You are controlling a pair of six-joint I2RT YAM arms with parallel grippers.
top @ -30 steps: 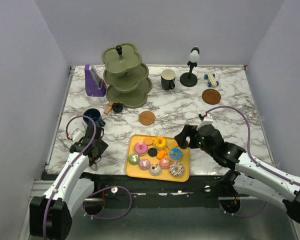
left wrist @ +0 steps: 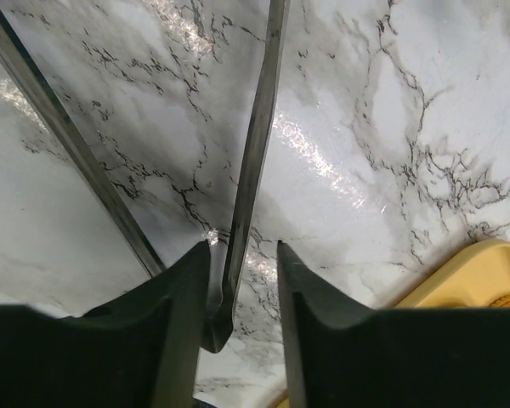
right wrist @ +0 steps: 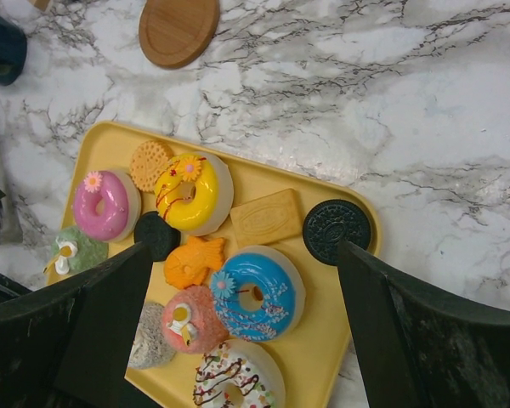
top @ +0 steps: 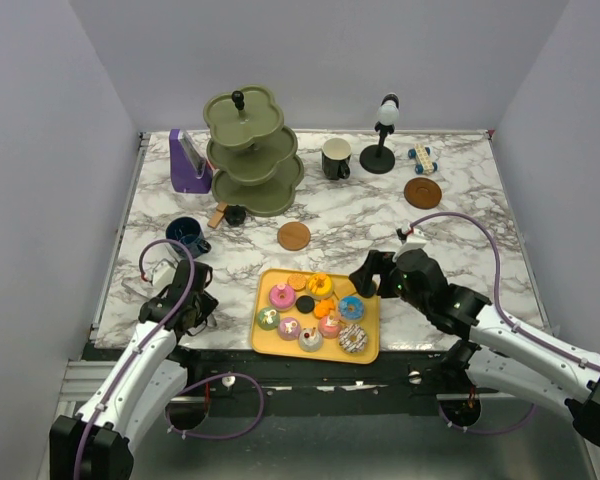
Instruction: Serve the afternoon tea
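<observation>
My left gripper is low over the table's front left, part open, with one arm of a pair of metal tongs (left wrist: 252,161) lying between its fingertips and the other arm (left wrist: 76,144) to the left; their far ends are out of frame. My right gripper stands open above the yellow tray (top: 264,330), which holds several donuts, cakes and cookies, including a blue donut (right wrist: 272,297). The three-tier green stand (top: 250,160) stands empty at the back. A dark blue mug (top: 185,232) is behind my left gripper.
A black mug (top: 336,152), lamp (top: 378,155), purple holder (top: 190,175), toy car (top: 423,160) and wooden coasters (top: 293,236) (top: 422,193) sit further back. The right side and centre of the table are mostly clear.
The left arm has shifted slightly toward the right and down in the top view. The right arm and the table items look unchanged.
</observation>
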